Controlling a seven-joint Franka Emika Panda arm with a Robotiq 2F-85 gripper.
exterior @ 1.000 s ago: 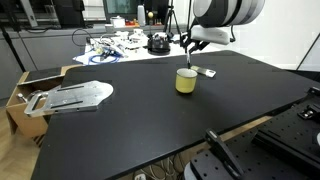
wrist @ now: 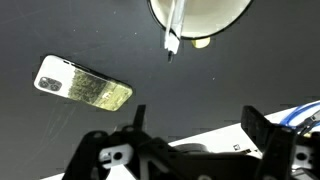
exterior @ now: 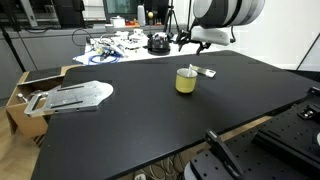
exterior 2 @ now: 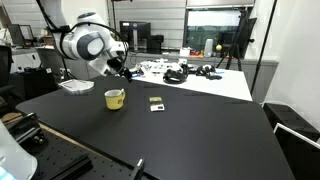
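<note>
On the black table stands a yellow cup (exterior: 185,82), upright, with a thin pale stick-like object (exterior 2: 122,93) leaning out over its rim. From above, the wrist view shows the cup's pale inside (wrist: 205,12) and the stick's end (wrist: 173,42) sticking out past the rim. My gripper is above the table, apart from the cup, its fingers spread with nothing between them. In the second exterior view the gripper (exterior 2: 122,72) hangs higher than the cup.
A flat white-and-green object (wrist: 82,82) lies near the cup. A silvery tray-like piece (exterior: 75,97) rests at the table's left side in the first exterior view. Cables and clutter (exterior 2: 178,73) lie beyond the far edge. Much of the tabletop is bare.
One second ago the stick stood upright between my gripper and the cup. It has dropped lower and now leans in the cup, free of the fingers. The cup has stayed in place.
</note>
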